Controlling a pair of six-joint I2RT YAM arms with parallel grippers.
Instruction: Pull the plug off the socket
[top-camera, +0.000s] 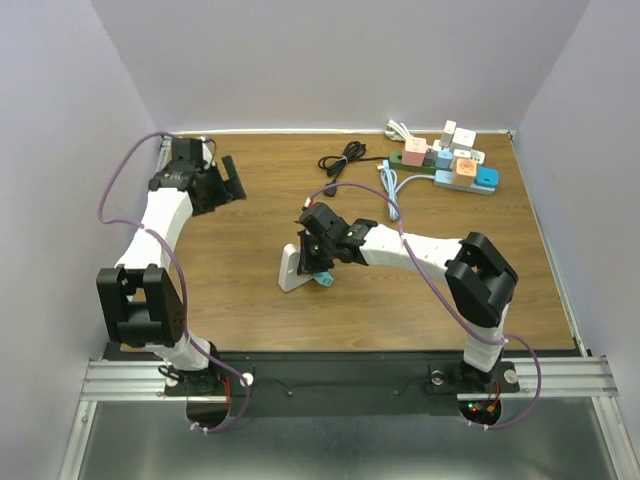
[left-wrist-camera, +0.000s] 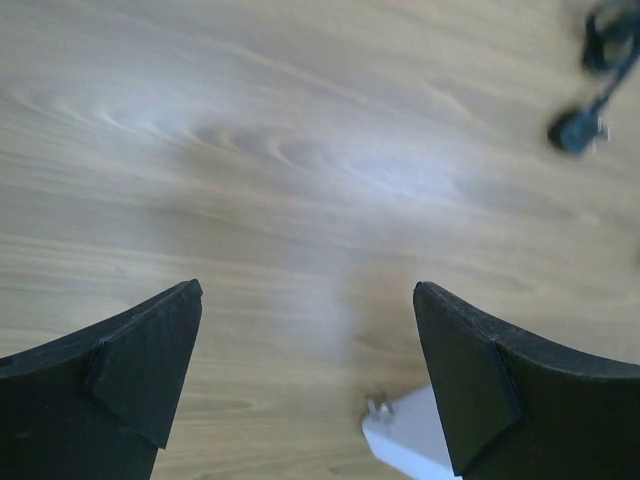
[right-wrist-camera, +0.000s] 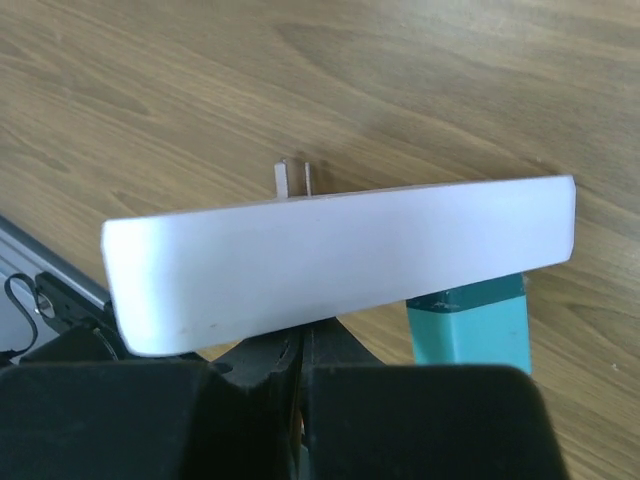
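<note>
A white plug block (top-camera: 291, 268) with two metal prongs stands on the table left of centre. In the right wrist view, the prongs (right-wrist-camera: 282, 180) stick out of its far side. My right gripper (top-camera: 306, 262) is shut right against the near face of the white block; nothing shows between its fingers. A teal piece (right-wrist-camera: 470, 325) sits beside the fingers, near the block's right end. In the left wrist view, part of the white block (left-wrist-camera: 412, 435) appears at the bottom, partly covered by a finger. Away at the back left, my left gripper (top-camera: 226, 180) hangs open and empty.
At the back right lies a power strip (top-camera: 452, 183) with coloured cubes plugged in, by a green strip (top-camera: 397, 163). A coiled black cable (top-camera: 345, 158) and a pale blue cable (top-camera: 388, 180) lie near. My right arm reaches across the table's middle.
</note>
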